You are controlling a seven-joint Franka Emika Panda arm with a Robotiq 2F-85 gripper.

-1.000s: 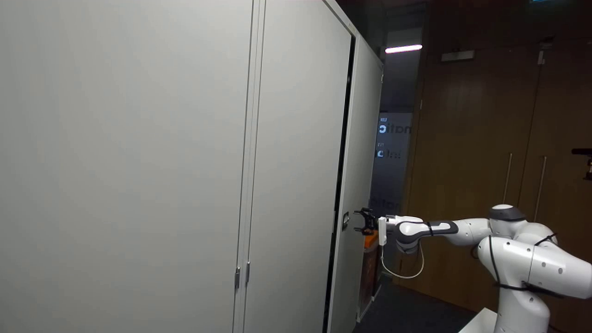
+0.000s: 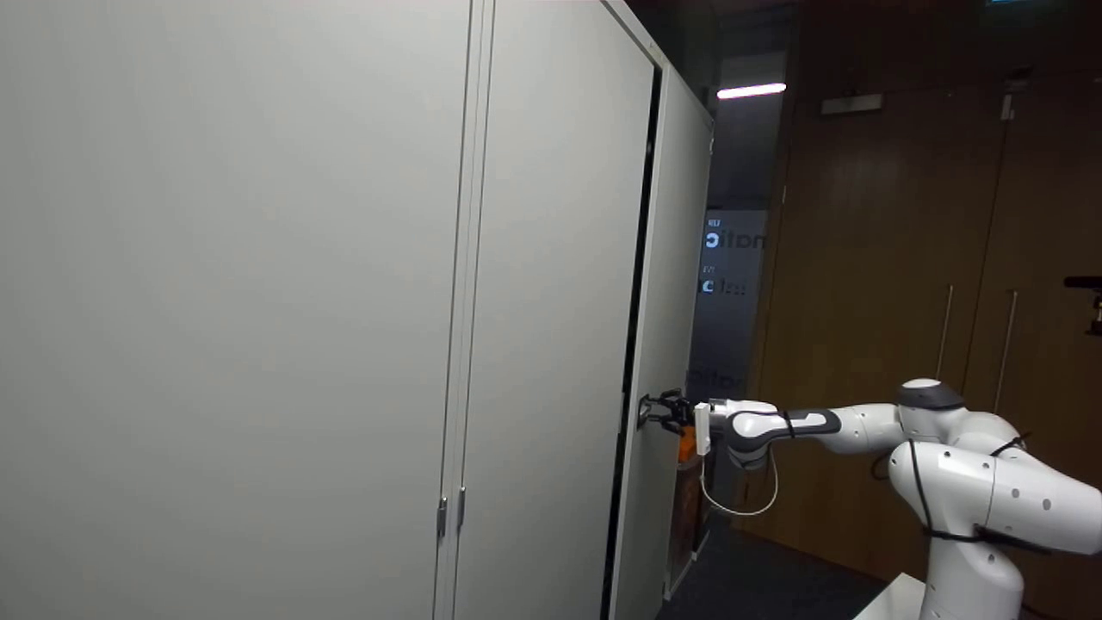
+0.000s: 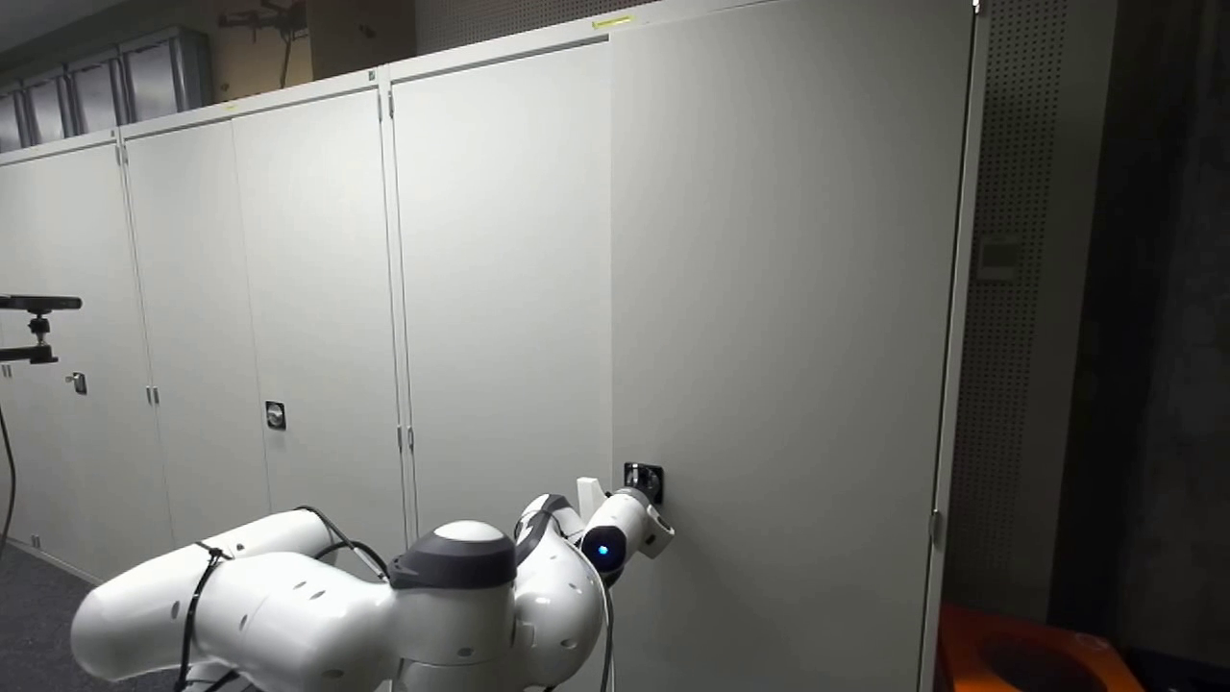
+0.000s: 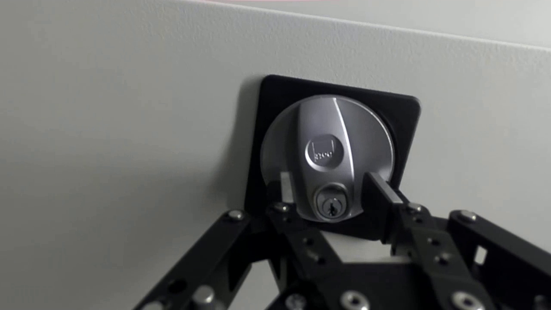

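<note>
A round silver knob (image 4: 324,116) with a raised middle grip and a key lock sits on a black square plate (image 4: 408,111) in the wrist view. The plate is fixed to a pale grey cabinet door (image 3: 796,288), which stands slightly ajar in exterior view 1. Partly open, my gripper has one finger on each side of the knob's raised grip, near the lock end. A narrow gap shows between each pad and that grip. From the side, the gripper (image 2: 647,410) reaches the knob; exterior view 2 mostly hides it behind the arm.
Next to this door stands another closed grey door (image 2: 558,310), with a dark gap between them. An orange object (image 3: 1026,657) is on the floor right of the cabinet. Wooden doors (image 2: 878,258) are behind the arm.
My gripper has moved left towards the door, from short of the knob to around its raised grip. Its fingers have come closer together. The door looks unmoved.
</note>
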